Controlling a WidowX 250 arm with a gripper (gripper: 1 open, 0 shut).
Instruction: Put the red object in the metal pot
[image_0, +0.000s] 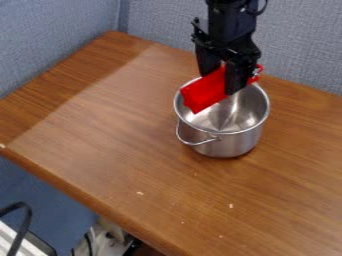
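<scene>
The red object, a block-like piece, is tilted over the mouth of the metal pot. My black gripper comes down from the top of the view and is shut on it. Part of the red shows on either side of the dark fingers, which hide its middle. The object's lower left end overlaps the pot's left rim in the view; whether it touches the rim I cannot tell. The pot stands upright, its wire handle on the near left side, and its visible interior looks empty.
Bare wooden table stretches to the left and in front of the pot. Grey-blue partitions rise behind the table. A black cable hangs at the lower left, off the table's edge.
</scene>
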